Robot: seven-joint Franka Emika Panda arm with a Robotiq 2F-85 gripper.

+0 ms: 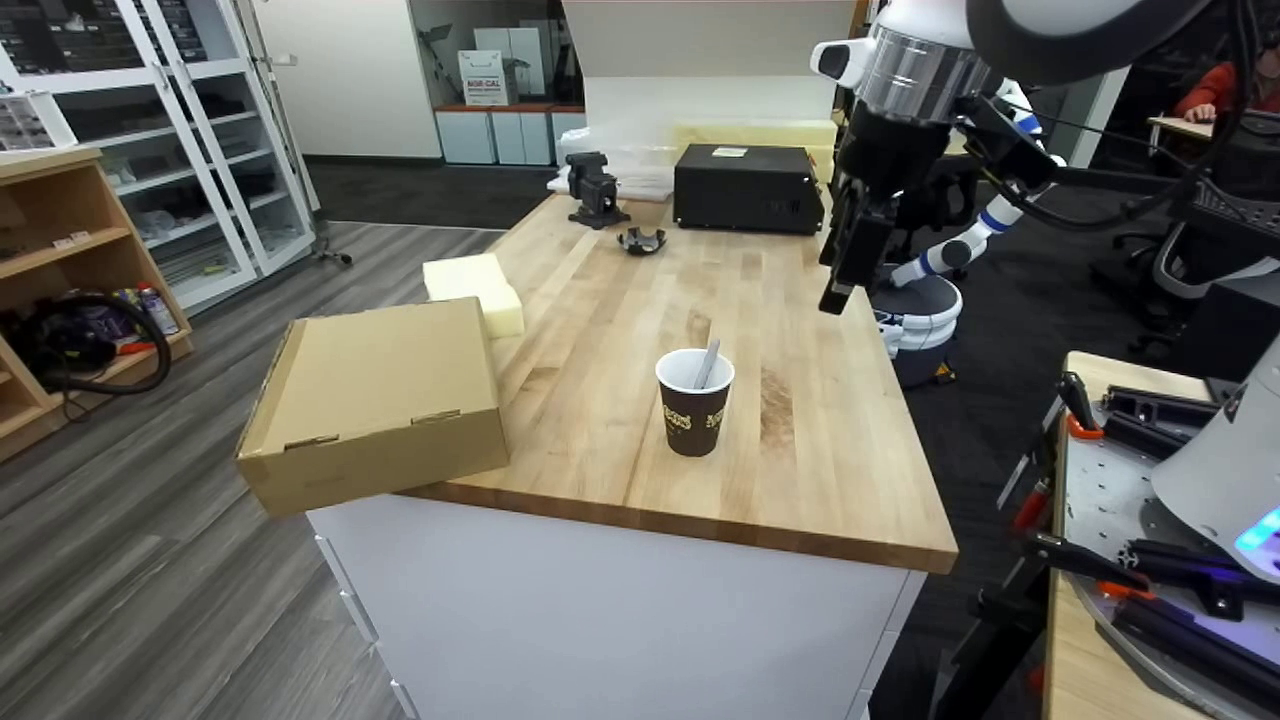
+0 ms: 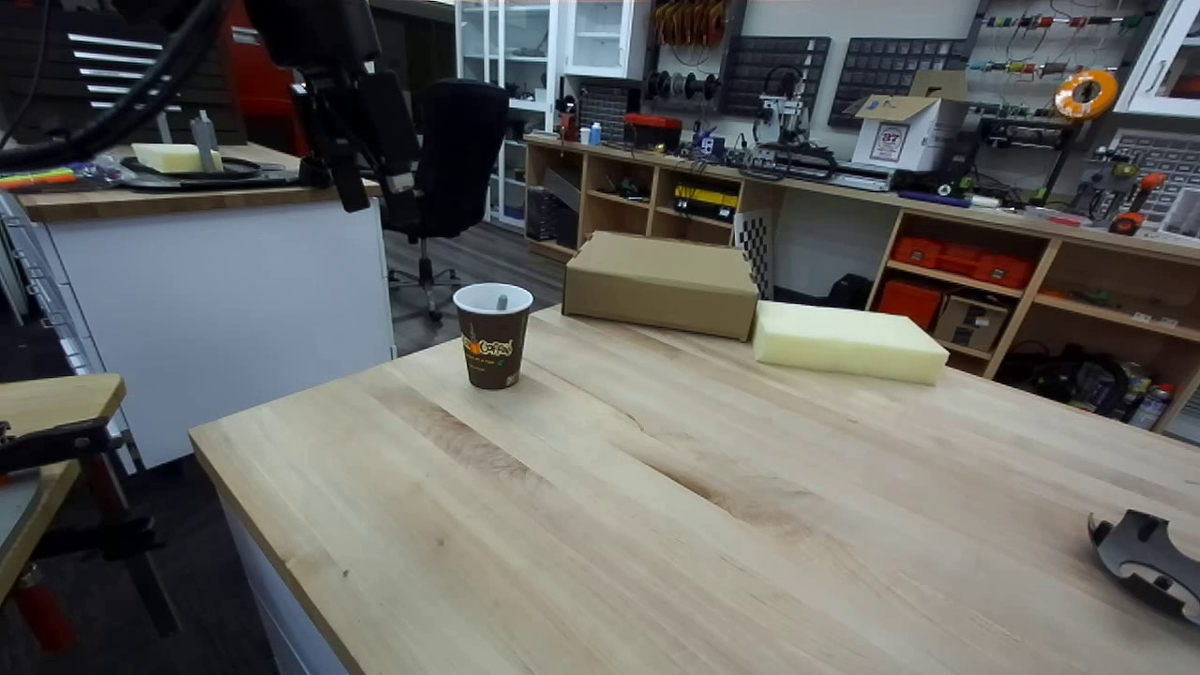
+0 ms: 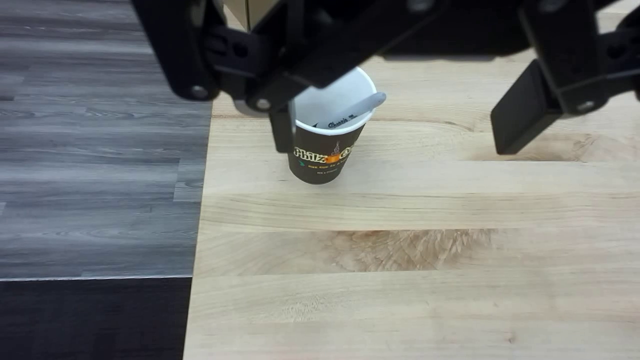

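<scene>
A dark brown paper cup with a white inside stands upright on the wooden table, fairly near its front edge. A grey stick-like utensil leans inside the cup, its end poking above the rim. In the wrist view the cup is partly covered by one finger, and the utensil rests over its rim. My gripper is open, its two pads wide apart with nothing held. From outside, the gripper hangs well above the table's right side, apart from the cup.
A closed cardboard box overhangs the table's left edge, with a pale yellow foam block behind it. Farther back sit a curved black part, a black clamp-like device and a black case. Mid-table is bare.
</scene>
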